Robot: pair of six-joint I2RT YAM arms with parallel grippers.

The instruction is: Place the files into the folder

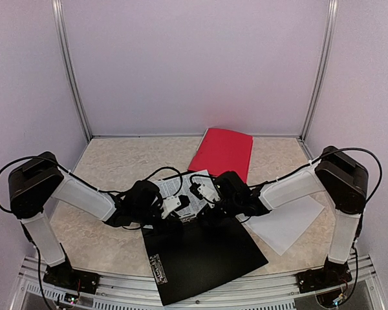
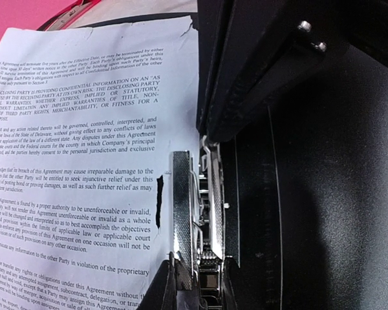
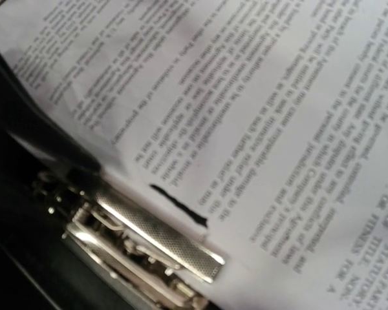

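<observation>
The black folder (image 1: pixel 200 258) lies at the table's front, with printed sheets (image 2: pixel 71 161) (image 3: pixel 258 116) along its metal clip (image 2: pixel 181 213) (image 3: pixel 155 232). My left gripper (image 1: pixel 174 213) is low over the clip, its fingertips at the bottom of the left wrist view beside it; how far open they are is unclear. My right gripper (image 1: pixel 207 206) is at the clip just right of it, reaching into the top of the left wrist view; the top view hides its fingertips.
A red folder (image 1: pixel 220 155) lies behind the arms. A white sheet (image 1: pixel 281 226) lies at the right. The table's left part is clear.
</observation>
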